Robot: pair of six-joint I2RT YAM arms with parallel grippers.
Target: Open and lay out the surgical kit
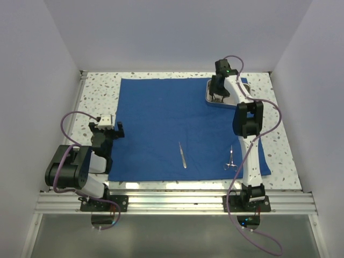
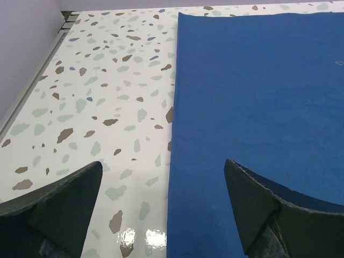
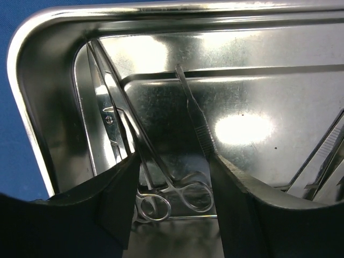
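The steel tray (image 1: 226, 105) sits at the back right of the blue cloth (image 1: 161, 123). My right gripper is down inside it, fingers apart, over scissor-like instruments (image 3: 131, 121) and a thin serrated-handled tool (image 3: 196, 115); whether anything is between the fingertips is unclear. More flat instruments (image 3: 322, 166) lie at the tray's right. On the cloth lie a slim tool (image 1: 183, 156) near the front middle and a scissor-like instrument (image 1: 230, 164) at front right. My left gripper stands open and empty over the left border of the cloth.
The speckled table (image 2: 107, 107) borders the cloth. The middle and left of the cloth are mostly bare. Grey walls close in the back and sides.
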